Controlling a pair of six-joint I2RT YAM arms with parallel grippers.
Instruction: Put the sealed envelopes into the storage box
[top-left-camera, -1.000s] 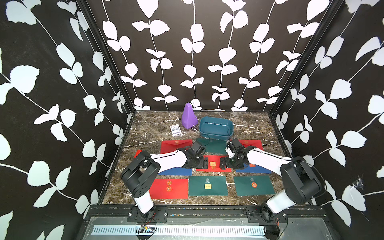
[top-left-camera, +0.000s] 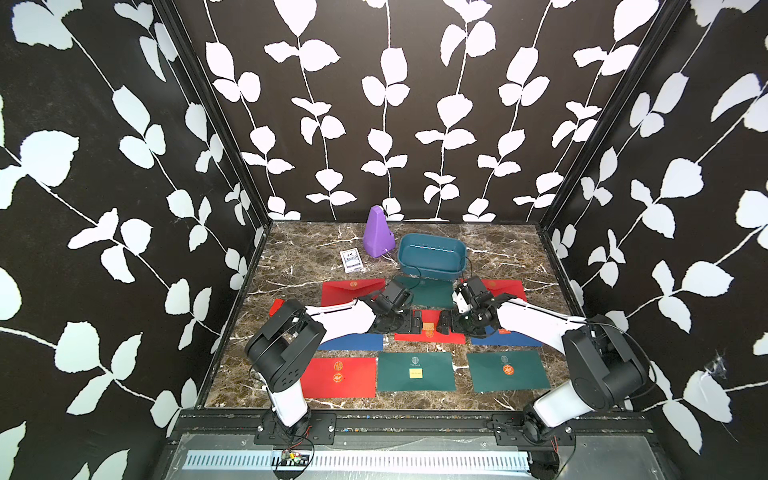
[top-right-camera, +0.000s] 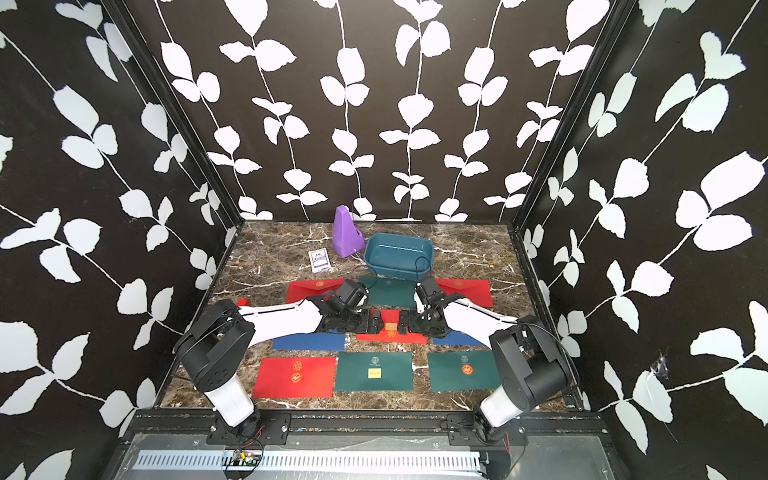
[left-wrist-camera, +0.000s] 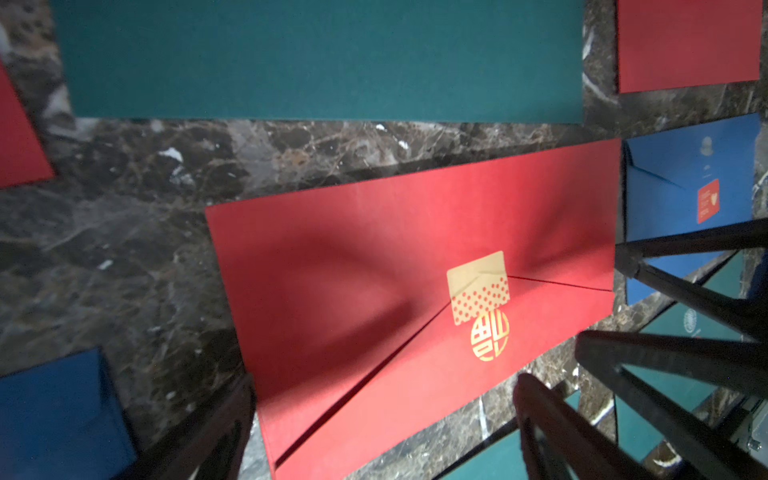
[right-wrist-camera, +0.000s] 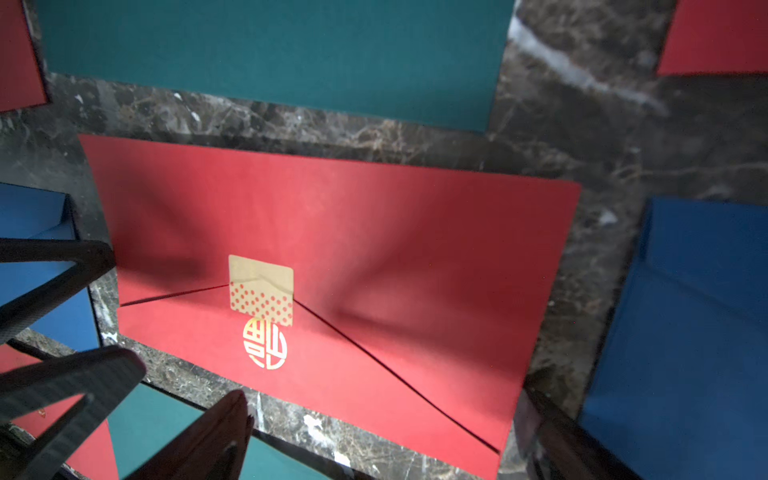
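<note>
A red envelope (top-left-camera: 429, 337) lies in the middle of the table, with a gold dotted sticker (right-wrist-camera: 261, 289) across its flap seam. My left gripper is at its left end, open. At the right end my right gripper also stands open, its fingers (right-wrist-camera: 552, 436) close to the envelope's edge; contact is unclear. The teal storage box (top-left-camera: 432, 254) looks empty at the back. In the front row, a red envelope (top-left-camera: 338, 384), a green one with gold sticker (top-left-camera: 432, 384) and a green one with round red seal (top-left-camera: 524, 380) lie flat.
Blue envelopes (top-left-camera: 352, 344) (left-wrist-camera: 688, 172) lie partly beneath the arms. Behind them are a red envelope (top-left-camera: 340, 292), a green one (top-left-camera: 432, 294) and another red one (top-left-camera: 505, 285). A purple object (top-left-camera: 377, 233) and a white card (top-left-camera: 351, 260) stand left of the box.
Since one second ago, the middle red envelope has shifted slightly right, and more of the left gripper's fingers shows over it. Little differs from a second ago.
</note>
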